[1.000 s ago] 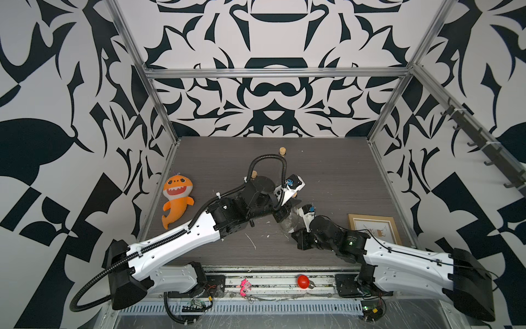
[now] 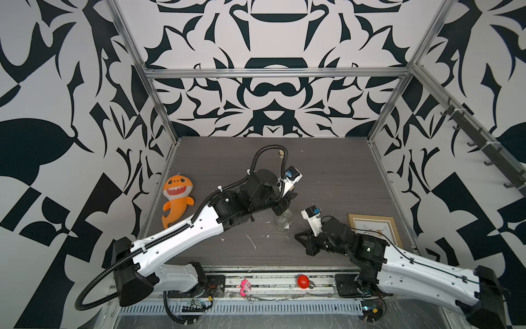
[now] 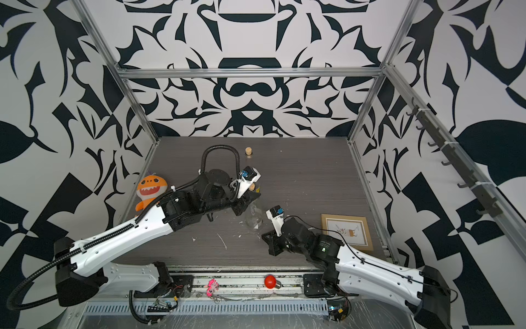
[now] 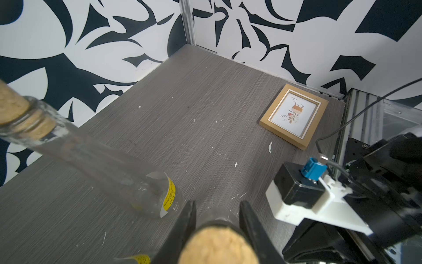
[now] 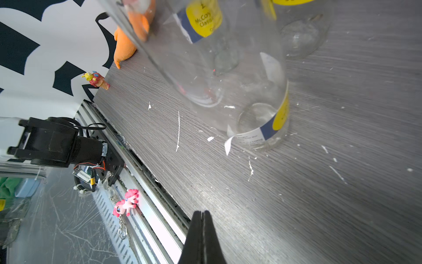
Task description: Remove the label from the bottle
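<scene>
A clear bottle (image 2: 283, 218) stands mid-table under my left gripper (image 2: 282, 204). In the left wrist view my left gripper is shut on a corked bottle at its top; a second corked bottle (image 4: 92, 162) stands beyond, with a yellow label near its base. In the right wrist view the near bottle carries a yellow-and-navy label (image 5: 261, 132) with a torn white strip hanging loose. My right gripper is shut with nothing between its fingertips, low and to the right of the bottle in the top views, apart from it.
An orange shark plush (image 2: 178, 200) lies at the left, a framed picture (image 2: 372, 218) at the right. Another cork top (image 3: 248, 150) shows toward the back. Small white scraps are scattered on the table (image 3: 306, 170). A pink toy and red ball sit at the front rail.
My right gripper has moved back toward the front, away from the bottle. My left gripper has moved slightly toward the back, staying over the bottle.
</scene>
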